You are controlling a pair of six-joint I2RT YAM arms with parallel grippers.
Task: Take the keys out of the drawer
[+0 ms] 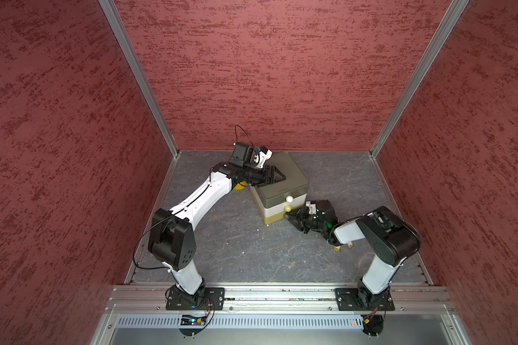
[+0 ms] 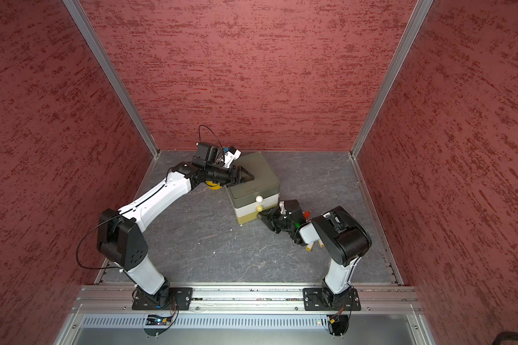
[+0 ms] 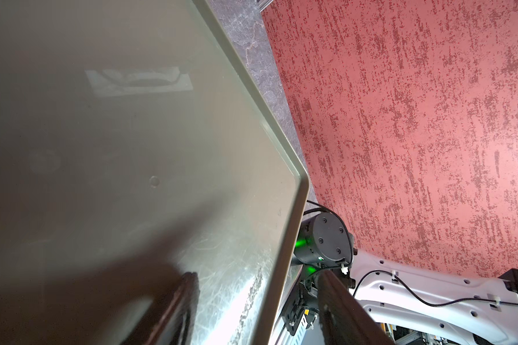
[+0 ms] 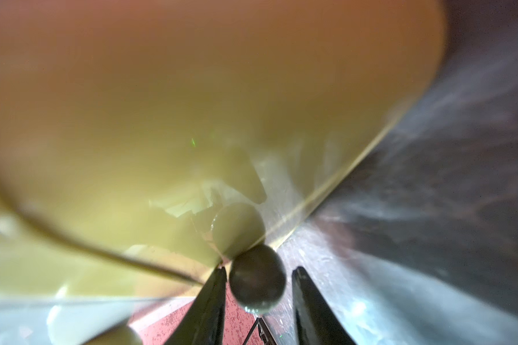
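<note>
A drawer unit (image 1: pixel 287 166) with a dark olive top, white middle band and yellow lower band stands on the table, with round knobs on its front. My left gripper hovers at its top, open, fingertips either side of the lid's edge. My right gripper is low at the front, open, its fingertips either side of the bottom knob (image 4: pixel 257 279), which looks dark in the right wrist view. The yellow drawer front (image 4: pixel 155 103) fills much of that view. No keys are visible.
Yellow objects (image 2: pixel 309 246) lie beside the right arm, partly hidden, with a red object (image 2: pixel 306 215) behind the gripper. Another yellow object (image 1: pixel 238 185) is left of the unit, under the left arm. The table (image 1: pixel 213 241) is clear at front left and back right.
</note>
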